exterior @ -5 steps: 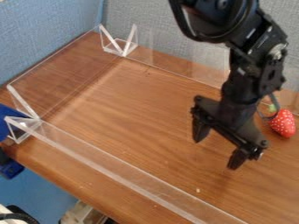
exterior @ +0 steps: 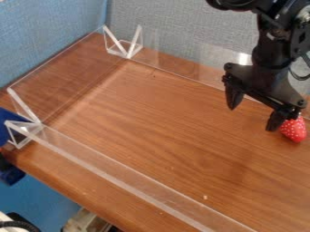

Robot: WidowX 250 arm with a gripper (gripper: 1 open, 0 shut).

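Observation:
My black gripper (exterior: 252,113) hangs open over the right side of the wooden table (exterior: 145,136), its two fingers pointing down and apart. A red strawberry (exterior: 292,130) with a speckled surface lies at the far right, just beyond and partly behind the right finger; whether the finger touches it cannot be told.
Clear plastic walls run along the back and front of the table, with clear triangular brackets (exterior: 18,130) at the left corners. Most of the wooden surface is clear. A blue object sits off the table's left edge.
The arm has moved up in the picture, toward the back and slightly right, bringing the open gripper beside the strawberry, which now is partly hidden by it.

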